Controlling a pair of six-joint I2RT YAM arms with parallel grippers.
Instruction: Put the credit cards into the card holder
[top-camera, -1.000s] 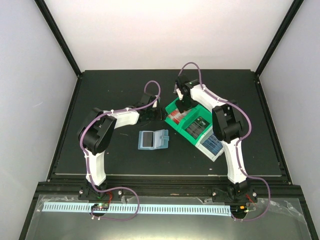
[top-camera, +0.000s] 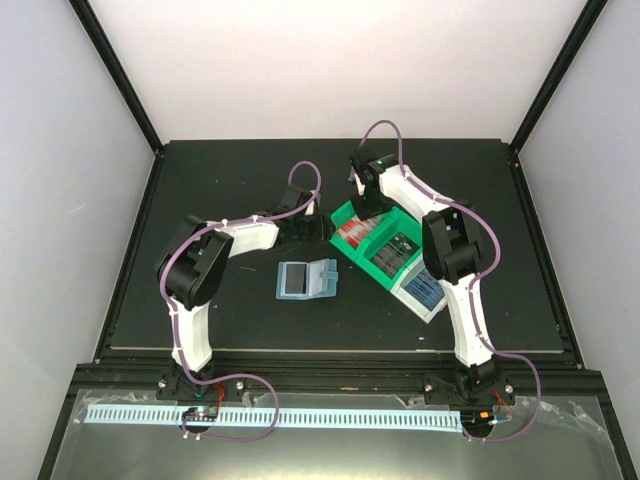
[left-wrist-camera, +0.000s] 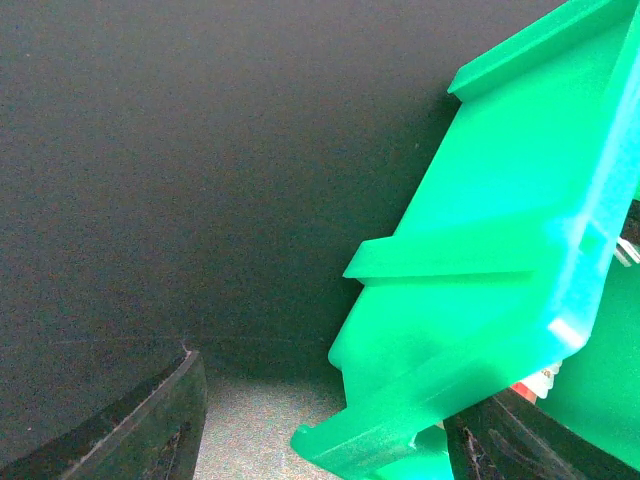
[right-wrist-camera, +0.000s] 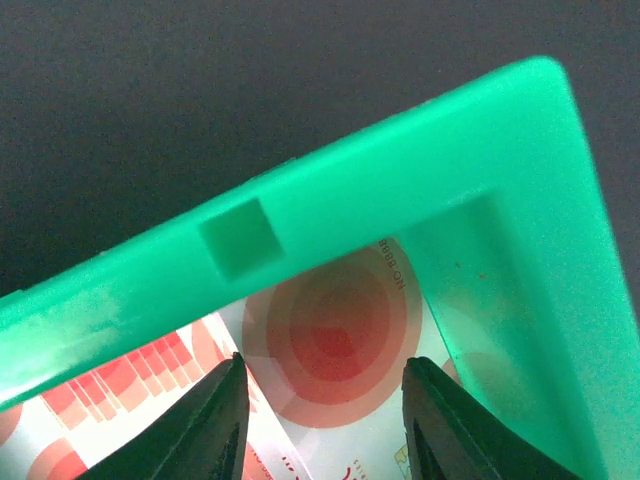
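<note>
The light-blue card holder (top-camera: 323, 278) lies spread open on the table, a dark panel on its left half. Red-and-white credit cards (right-wrist-camera: 330, 330) lie in the end compartment of the green tray (left-wrist-camera: 480, 240). My left gripper is open at that tray's corner; its fingers stand on either side of the wall, one inside beside the red cards. Over the same compartment, near the far wall, my right gripper is open, cards beneath it and nothing visibly held. From above, its arm covers part of the compartment.
Farther along, the tray holds dark cards (top-camera: 395, 255), and a white tray section (top-camera: 412, 303) holds blue cards (top-camera: 426, 289). Black table (top-camera: 230, 320) is bare around the holder and to the far left.
The right arm shifts slightly around the tray's far end, with its cable swaying. My left arm, the tray and the card holder look unmoved.
</note>
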